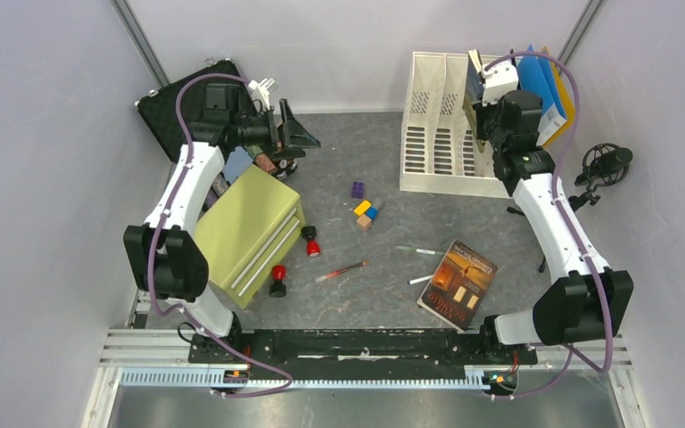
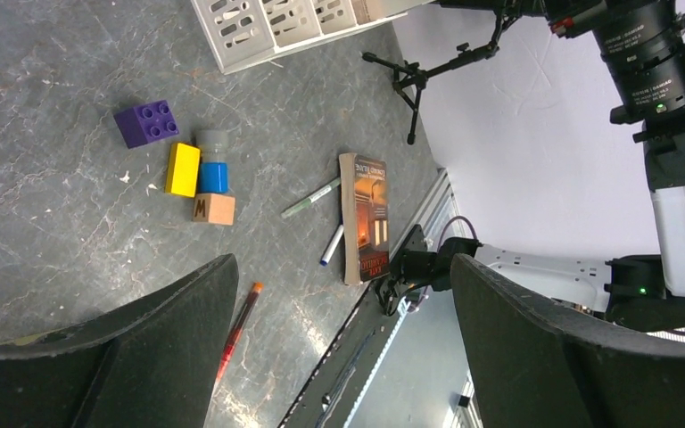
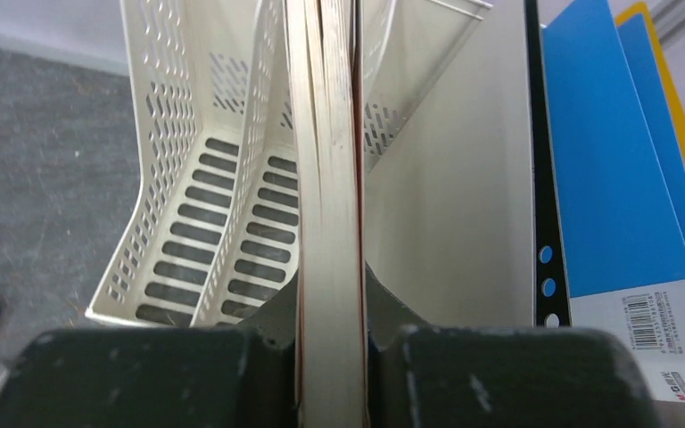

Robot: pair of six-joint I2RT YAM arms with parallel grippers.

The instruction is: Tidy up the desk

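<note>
The white file rack (image 1: 426,183) stands at the back right with folders (image 3: 624,178) in its right part. My right gripper is shut on an upright book (image 3: 321,160), held in the rack, left of the folders. My left gripper (image 1: 289,134) is open above the upper left desk, beside the black case (image 1: 169,111). An orange-covered book (image 1: 457,285) lies at front right. Loose blocks (image 2: 143,123), pens (image 1: 339,271) and a marker (image 2: 332,243) lie on the desk.
A yellow-green drawer box (image 1: 241,223) stands at left, with two red-black objects (image 1: 312,245) beside it. A microphone on a stand (image 1: 606,165) is at right. The middle desk has some free room.
</note>
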